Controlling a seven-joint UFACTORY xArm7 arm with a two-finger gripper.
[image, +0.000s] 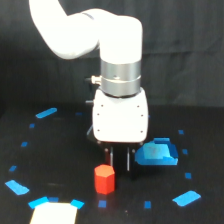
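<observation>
The red block (104, 180) sits on the dark table near the front centre. Its faces give it a hexagonal outline from this side. My gripper (120, 160), below the white hand (120, 118), hangs just behind and to the right of the block. Its thin dark fingers stand apart, and I see nothing held between them. To the right of the gripper is a blue square (156, 160) with a paler blue middle, its left side partly hidden by the hand.
Bits of blue tape mark the dark table, among them a strip (186, 198) at the front right and one (16, 187) at the left. A pale square (53, 213) lies at the front left edge. The right side of the table is largely clear.
</observation>
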